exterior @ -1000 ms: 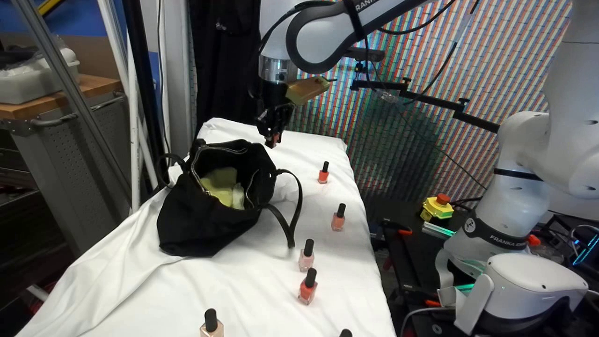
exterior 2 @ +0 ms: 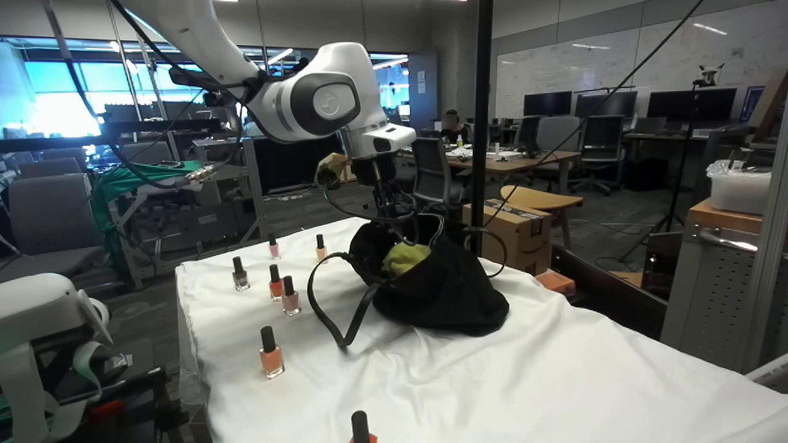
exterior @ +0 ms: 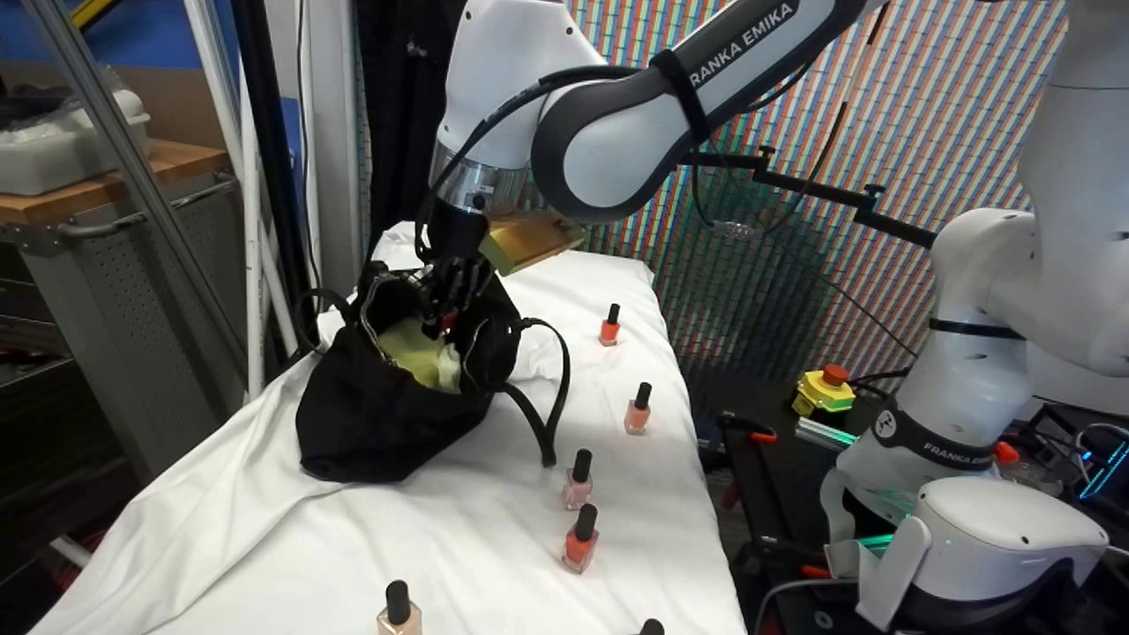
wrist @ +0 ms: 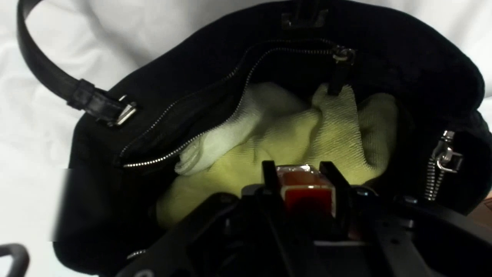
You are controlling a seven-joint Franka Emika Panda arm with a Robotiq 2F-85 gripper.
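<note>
Between the fingers of my gripper is a small glass bottle of red polish (wrist: 308, 197), and the fingers are shut on it. The black bag (exterior: 386, 423) lies with its mouth open, and the gripper hangs at that opening with the bottle over the yellow-green cloth (wrist: 295, 138) inside. From exterior view 1 only a bit of red shows at the fingertips. In exterior view 2 the bag's rim and a cable partly cover the gripper; the cloth (exterior 2: 406, 258) shows in the mouth.
Several polish bottles with black caps stand on the white sheet, among them a red one (exterior: 579, 540) and a peach one (exterior 2: 271, 357). A bag strap (exterior: 545, 407) loops out over the sheet (exterior: 508, 561). The sheet's near part is largely clear.
My gripper has moved left and down in exterior view 1, from above the sheet behind the bag to the bag's mouth, carrying the bottle. The bag and standing bottles look unmoved.
</note>
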